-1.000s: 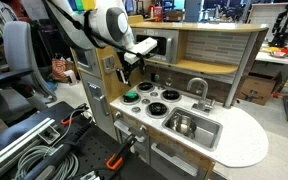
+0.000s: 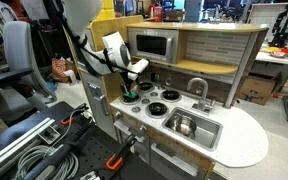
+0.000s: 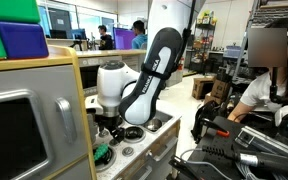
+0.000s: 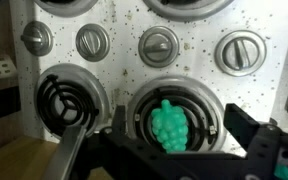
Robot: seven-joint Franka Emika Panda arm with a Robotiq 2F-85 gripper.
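A bumpy green object (image 4: 170,125) lies on a coil burner of the stove, near the middle of the wrist view. In exterior view 1 the same green object (image 2: 131,97) shows at the left end of the cooktop. My gripper is open above that burner, its dark fingers apart on the left and right of the green object. From the side, the gripper (image 3: 108,131) appears low over the stove, with the green object (image 3: 101,152) below it. Nothing is visibly gripped.
Stove knobs (image 4: 158,46) line the panel beside the burners. A microwave (image 2: 156,45) under a wooden shelf (image 2: 199,68) stands close behind the arm. To the right are a faucet (image 2: 202,88) and a sink (image 2: 191,125); the white counter (image 2: 242,140) beyond is clear.
The arm has come down and left toward the burner with the green object, lowering the gripper close above it. The green object appears to stay in place.
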